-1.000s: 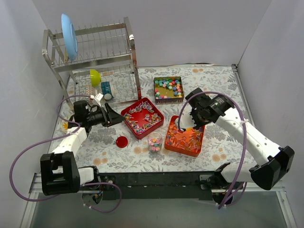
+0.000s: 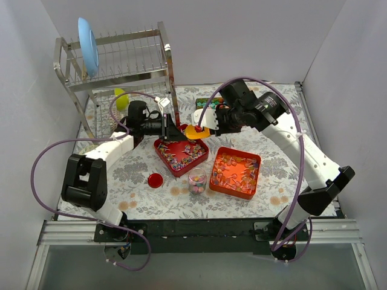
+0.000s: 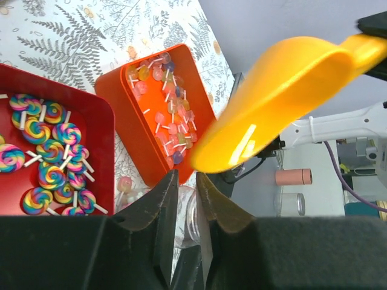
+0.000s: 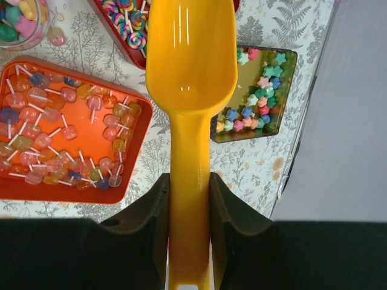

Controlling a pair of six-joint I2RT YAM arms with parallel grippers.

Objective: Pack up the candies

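My right gripper [image 2: 214, 124] is shut on a yellow scoop [image 4: 190, 145], held raised over the red tray [image 2: 193, 159] of swirl lollipops. My left gripper [image 2: 172, 130] faces the scoop's bowl from the left, its fingertips close together just short of it in the left wrist view; how far they are open is unclear. The orange tray [image 2: 236, 172] of round lollipops is at right, the square tin [image 4: 254, 96] of star candies behind. A glass jar [image 2: 197, 181] of candies stands at front center.
A red lid [image 2: 155, 180] lies at front left. A steel rack [image 2: 118, 77] with a blue plate [image 2: 88, 46] stands at back left. The front of the table is mostly clear.
Both arms have moved up and toward the middle; my right gripper brought the yellow scoop from over the orange tray to above the red tray, where my left gripper now approaches it.
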